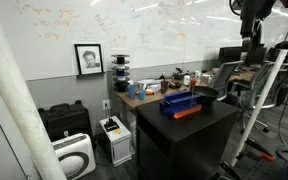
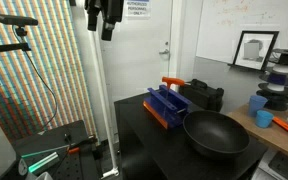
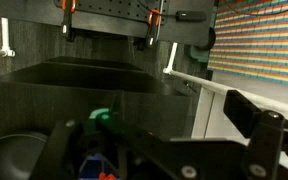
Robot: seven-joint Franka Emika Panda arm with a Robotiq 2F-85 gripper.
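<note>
My gripper (image 2: 99, 36) hangs high above the floor, left of the black table in exterior view 2, and touches nothing. Its fingers look spread, with nothing seen between them. On the table sits a black pan (image 2: 216, 133). Behind it lies a blue tray (image 2: 168, 105) with an orange-red item (image 2: 173, 81) at its far edge. In exterior view 1 the pan (image 1: 205, 94) stands beside the tray (image 1: 177, 104). Looking down, the wrist view shows the pan (image 3: 14, 157) at lower left; the gripper body hides much of the tray.
A black bag (image 2: 201, 95) rests behind the tray. Cups, including a blue one (image 2: 264, 118), and a stack of black spools (image 2: 281, 75) stand on a side table at right. White posts (image 2: 103, 90) rise near the arm. The table's near end is bare.
</note>
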